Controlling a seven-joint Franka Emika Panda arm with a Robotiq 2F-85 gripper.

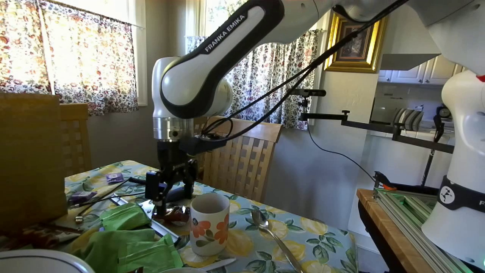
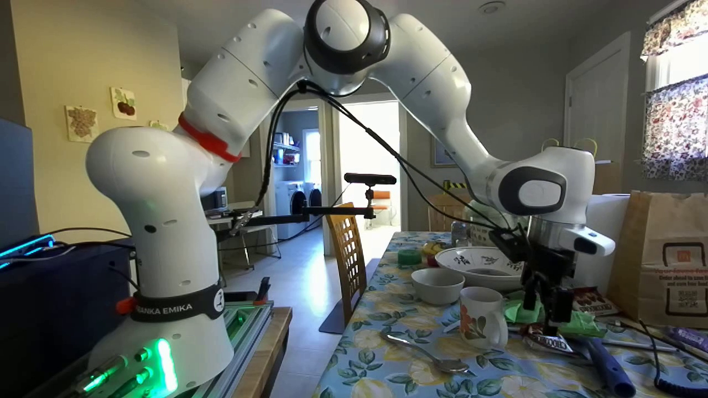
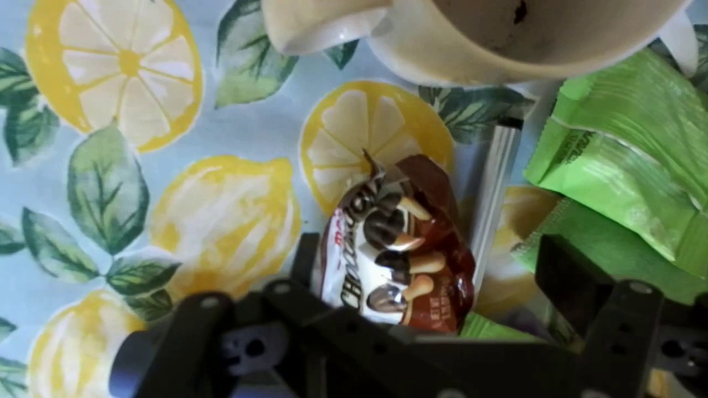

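Note:
A small brown-and-white chocolate snack packet (image 3: 398,265) lies on the lemon-print tablecloth. My gripper is open above it, one finger (image 3: 305,262) by its left edge and the other well off to its right, apart from the packet. From exterior view 1, the gripper (image 1: 174,202) is low over the table behind the flowered mug (image 1: 209,229), partly covering the packet (image 1: 176,214). Exterior view 2 shows the gripper (image 2: 542,312) pointing down beside the mug (image 2: 482,318), with the packet (image 2: 547,340) at its fingertips.
Green packets (image 3: 630,152) and a metal bar (image 3: 494,192) lie right of the snack in the wrist view. A blue-handled tool (image 2: 609,368), a spoon (image 2: 425,352), a white bowl (image 2: 438,286) and a paper bag (image 2: 670,258) are also around. Tablecloth near the spoon is mostly clear.

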